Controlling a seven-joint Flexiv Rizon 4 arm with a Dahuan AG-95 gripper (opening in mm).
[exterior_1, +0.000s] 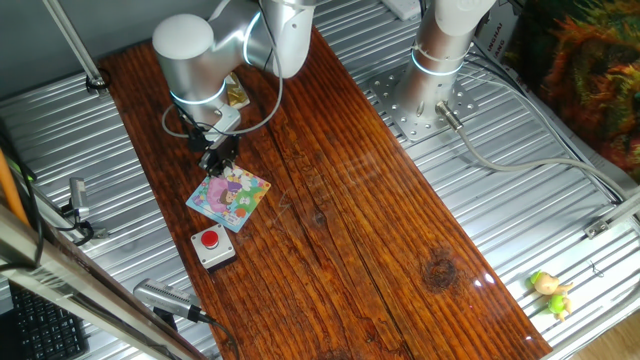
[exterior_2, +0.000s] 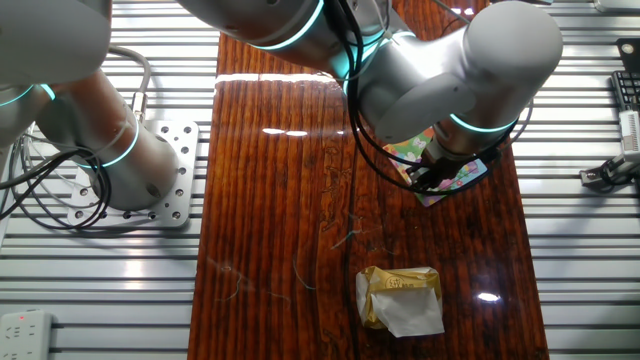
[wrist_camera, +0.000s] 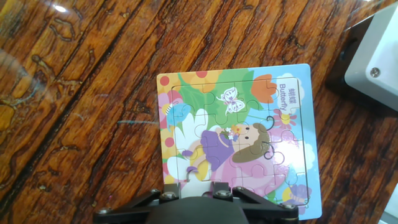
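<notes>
A square jigsaw puzzle (wrist_camera: 249, 134) with a butterfly picture and a girl in purple lies flat on the wooden table. My gripper hangs over its near edge in the wrist view, the two fingertips apart with puzzle surface visible in the gap. Nothing shows held between them. Exterior view 1 has the gripper (exterior_1: 217, 162) at the upper corner of the puzzle (exterior_1: 230, 197). In exterior view 2 the arm covers part of the puzzle (exterior_2: 465, 178). Whether the fingertips touch it I cannot tell.
A white box with a red button (exterior_1: 210, 239) sits close beside the puzzle. Behind the arm lies a gold-and-white packet (exterior_2: 403, 300). Bare wood (exterior_1: 330, 240) stretches away to the puzzle's right. The arm's base (exterior_1: 425, 100) stands off the table.
</notes>
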